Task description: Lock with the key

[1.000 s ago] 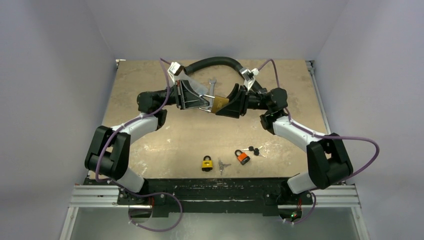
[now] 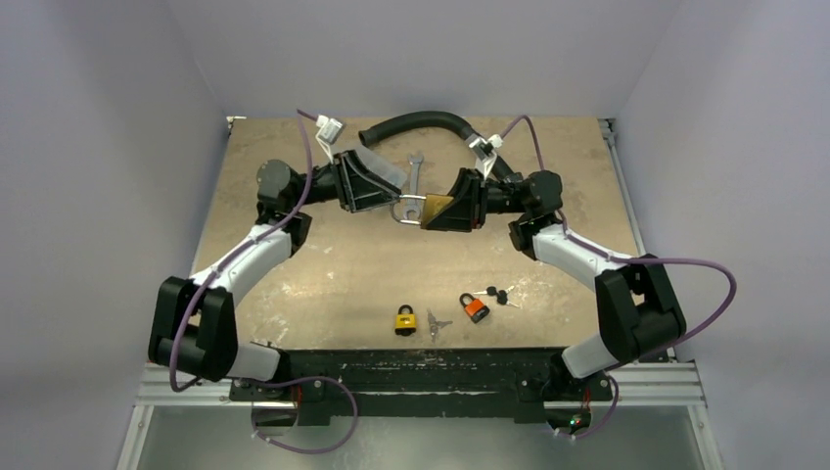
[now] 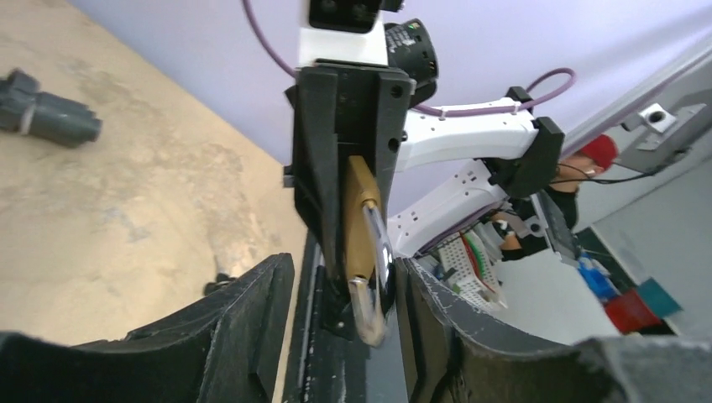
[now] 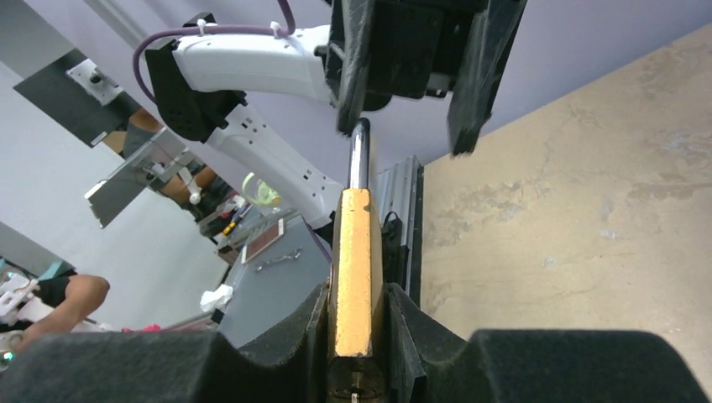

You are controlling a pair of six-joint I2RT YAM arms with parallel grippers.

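Observation:
A brass padlock (image 2: 437,211) is held above the table by my right gripper, which is shut on its body. Its silver shackle (image 2: 398,212) points left, toward my left gripper. In the left wrist view the left fingers stand apart, and the shackle loop shows between them, nearer the right-hand finger. The right wrist view shows the shackle end close beside one left finger (image 4: 356,67). Whether both shackle legs are fully seated cannot be told. No key shows in this padlock; its lower end is hidden by my right fingers.
Near the table's front lie a yellow padlock (image 2: 405,322), a silver key bunch (image 2: 437,323), an orange padlock (image 2: 475,308) and keys with black heads (image 2: 501,297). Behind the grippers are a wrench (image 2: 415,174) and a black hose (image 2: 416,120). The middle of the table is clear.
My left arm has drawn back leftward and turned, leaving more of the shackle uncovered. The left fingers now sit by the shackle's end. The right gripper with the padlock has shifted only slightly.

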